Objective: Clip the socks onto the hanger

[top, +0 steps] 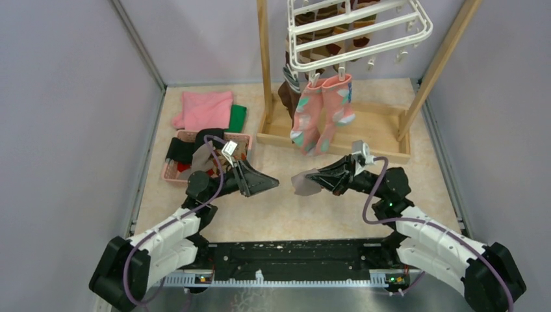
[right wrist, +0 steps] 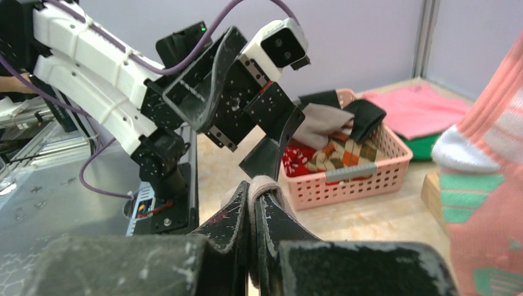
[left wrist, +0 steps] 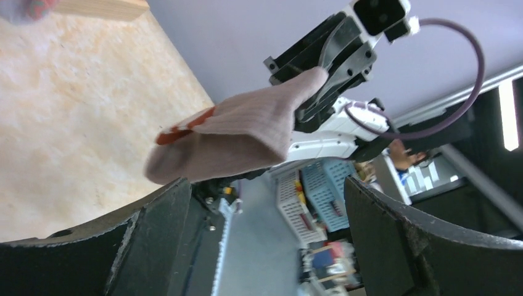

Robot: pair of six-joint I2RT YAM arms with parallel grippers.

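Note:
A greyish-pink sock (left wrist: 247, 123) with an orange-red patch hangs from my right gripper (top: 313, 174), whose fingers are shut on one end of it. In the right wrist view a fold of that sock (right wrist: 265, 184) shows pinched between the fingertips. My left gripper (top: 276, 183) stands open and empty, apart from the sock, to its left. The white hanger rack (top: 364, 32) is overhead at the back. From its front clips hang two pink patterned socks (top: 308, 114), with brown and striped socks (top: 333, 49) behind them.
A pink basket (right wrist: 351, 185) of socks sits at the back left, with pink cloth (top: 206, 110) and green cloth (top: 238, 118) behind it. The wooden stand (top: 338, 149) rises under the rack. Free clips (top: 371, 64) hang along the rack's right side. The tabletop's front middle is clear.

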